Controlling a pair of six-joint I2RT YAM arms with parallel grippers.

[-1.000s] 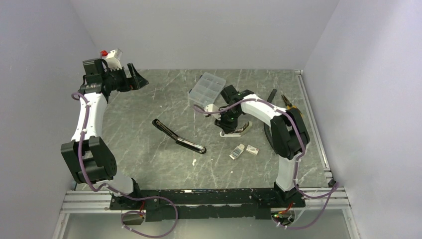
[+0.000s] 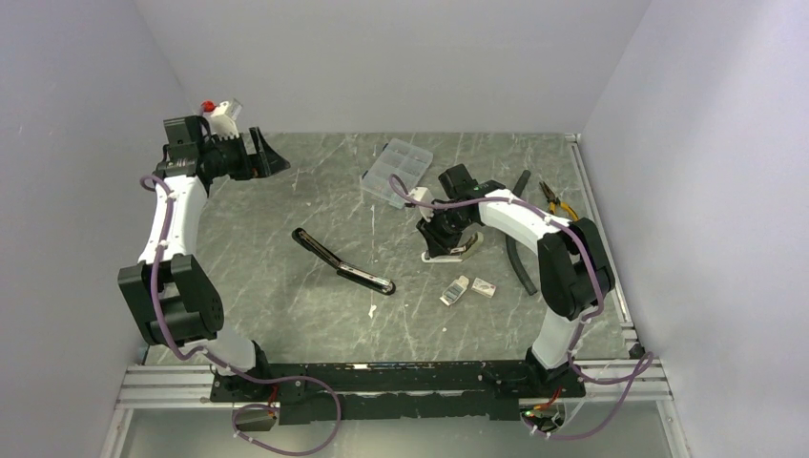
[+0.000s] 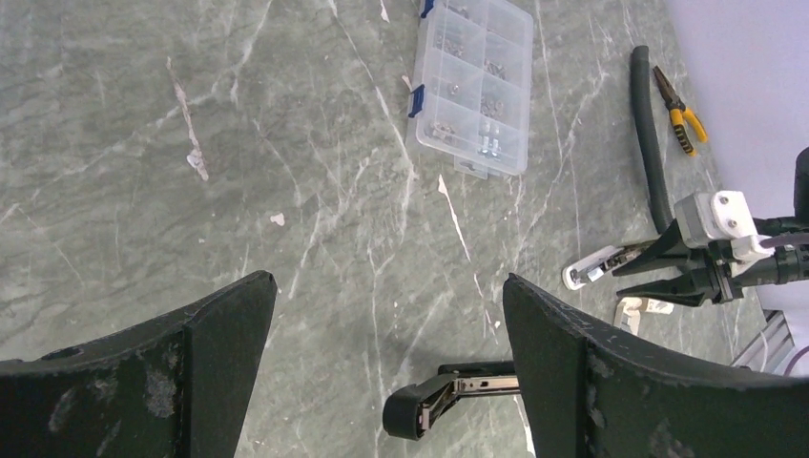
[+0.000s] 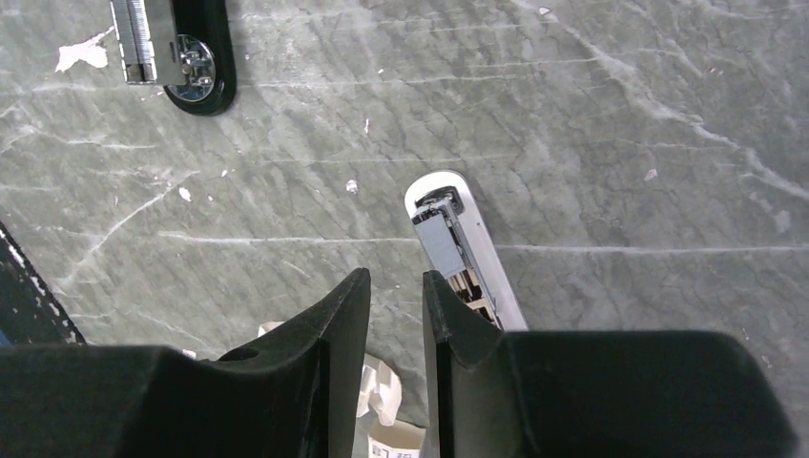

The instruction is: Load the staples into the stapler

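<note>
A black stapler (image 2: 343, 262) lies unfolded in the middle of the table; its end (image 4: 196, 72) shows at the upper left of the right wrist view. To its right is an opened white stapler (image 4: 501, 291), with a pale grey block (image 4: 439, 242) at one end of its channel; whether that is staples I cannot tell. Over this white stapler hangs my right gripper, partly open, with a narrow empty gap between its fingers. My left gripper (image 2: 272, 156) stands wide open at the back left, holding nothing.
Two small boxes (image 2: 455, 290) lie in front of the white stapler. A clear compartment case (image 2: 397, 172) sits at the back. Along the right are a black tube (image 2: 516, 258) and yellow-handled pliers (image 3: 679, 113). The table's left half is mostly bare.
Over the last second my right arm has shifted right, and its gripper now sits slightly lower in the top view. The left gripper has edged slightly right and forward. Both staplers lie unmoved.
</note>
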